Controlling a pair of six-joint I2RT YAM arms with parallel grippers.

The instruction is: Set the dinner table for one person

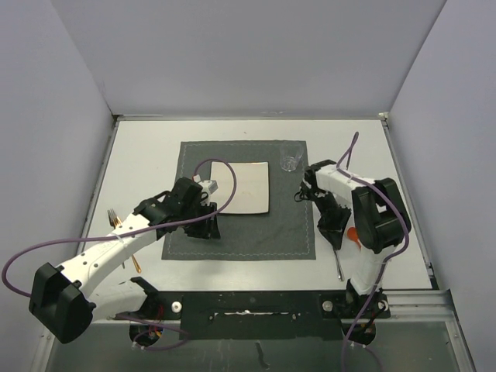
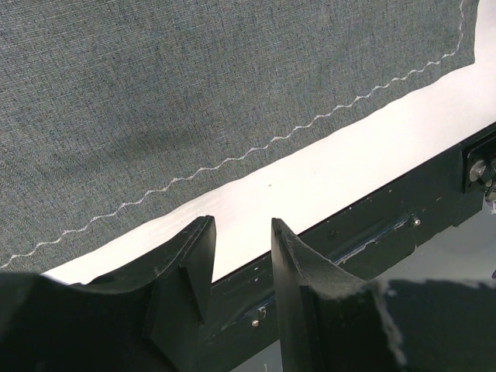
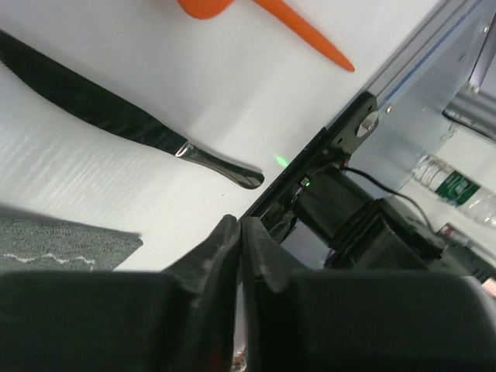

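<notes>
A cream square plate (image 1: pixel 240 187) rests on the grey placemat (image 1: pixel 256 240), with a clear glass (image 1: pixel 291 156) at its upper right. My left gripper hangs open and empty over the placemat's front. My right gripper is low over the right side, its fingertips close together, beside a knife (image 3: pixel 116 120) lying on the white table; whether anything is between them is not visible. An orange utensil (image 3: pixel 302 31) lies beyond the knife. Forks and other cutlery (image 1: pixel 124 236) lie at the far left.
The table (image 1: pixel 139 155) is bordered by walls and a dark front rail (image 1: pixel 248 306). Its back left and the strip in front of the placemat are clear.
</notes>
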